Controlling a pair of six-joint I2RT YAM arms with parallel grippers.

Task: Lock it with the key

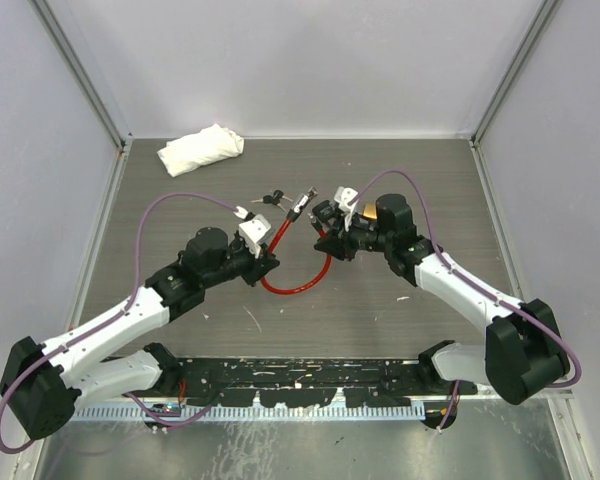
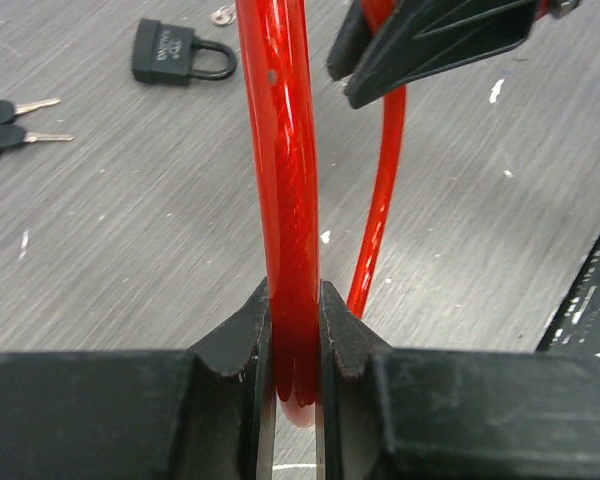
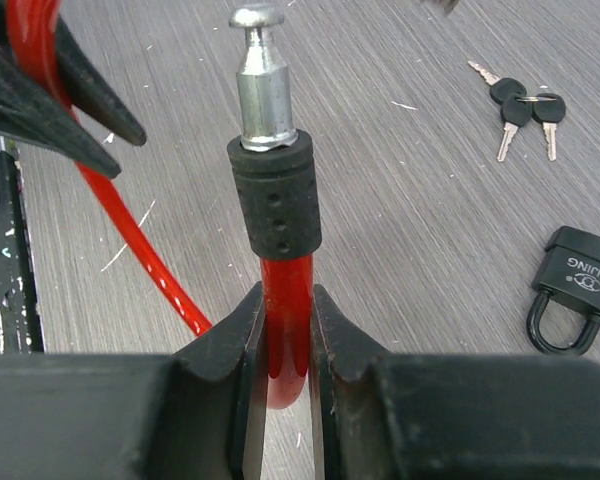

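A red cable lock (image 1: 294, 291) hangs in a U between my two grippers. My left gripper is shut on the red tube near one end; that end's silver-and-black head (image 1: 301, 206) shows in the top view. Shut on the tube near the other end is my right gripper, with a black collar (image 3: 275, 195) and a silver pin (image 3: 265, 95) rising above its fingers. The pin stands free of the head. Several black-headed keys (image 3: 517, 106) on a ring lie on the table.
A black padlock (image 3: 580, 285) lies flat near the keys, its shackle closed. A white cloth (image 1: 201, 149) rests at the back left. The table's middle front is bare except for small scratches.
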